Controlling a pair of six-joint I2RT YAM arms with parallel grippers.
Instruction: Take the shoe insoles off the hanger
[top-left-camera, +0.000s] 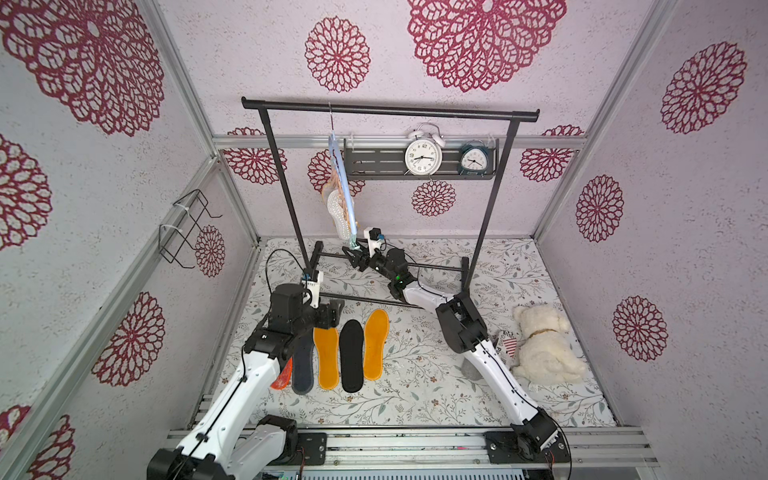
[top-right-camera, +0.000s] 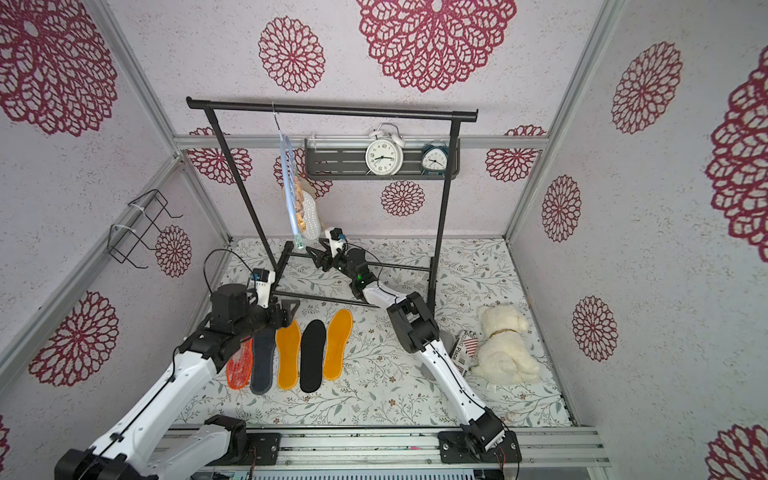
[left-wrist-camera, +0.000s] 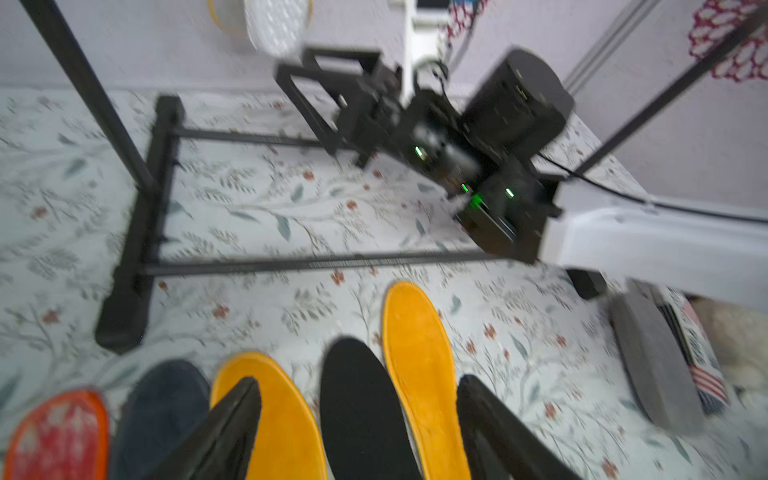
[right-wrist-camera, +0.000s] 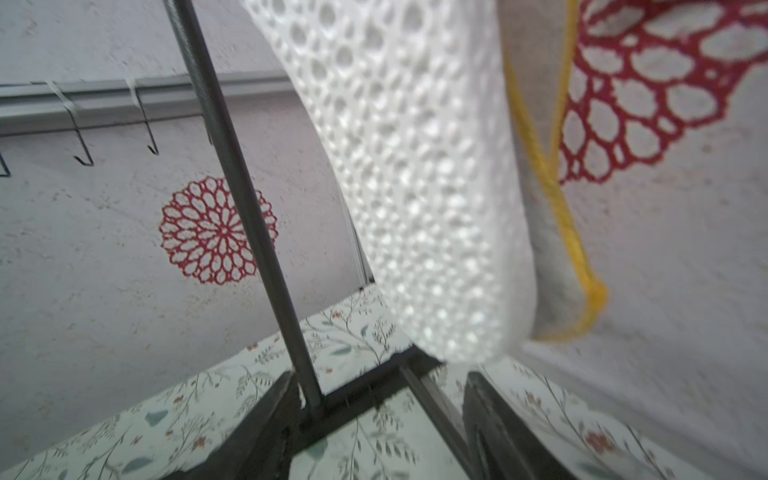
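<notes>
A pale blue hanger hangs from the rack's bar with white dotted insoles, one edged yellow, clipped low on it. My right gripper stands open just below their lower ends, nothing between its fingers in the right wrist view. My left gripper is open over the row of insoles on the floor, in front of the rack; nothing shows between its blurred fingers.
Orange, black, dark blue and red insoles lie at the front left. A plush toy and grey item sit at the right. The rack's posts flank the hanging insoles; clocks stand behind.
</notes>
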